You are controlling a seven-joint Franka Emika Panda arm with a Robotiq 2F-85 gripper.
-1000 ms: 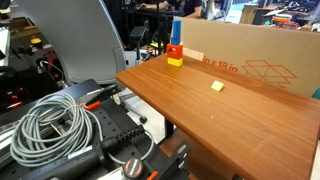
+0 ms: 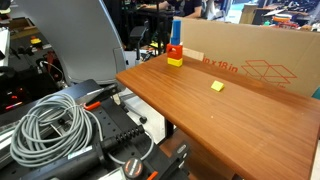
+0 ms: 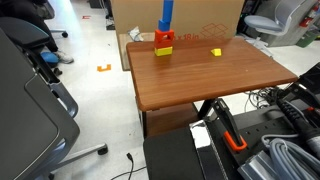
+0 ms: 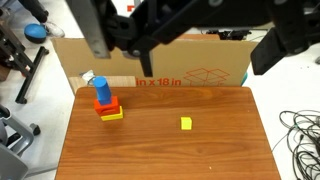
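A small yellow block lies by itself on the brown wooden table. Apart from it, towards one end of the table, a stack stands upright: a yellow block at the bottom, a red block above it and a blue piece on top. From the wrist, the blue piece, the red block and the lone yellow block all show below my gripper. Its dark fingers are spread wide with nothing between them. Neither exterior view clearly shows the gripper.
A cardboard panel stands along the table's far edge. Coiled grey cable lies on the dark base beside the table. Most of the tabletop is bare around the lone yellow block.
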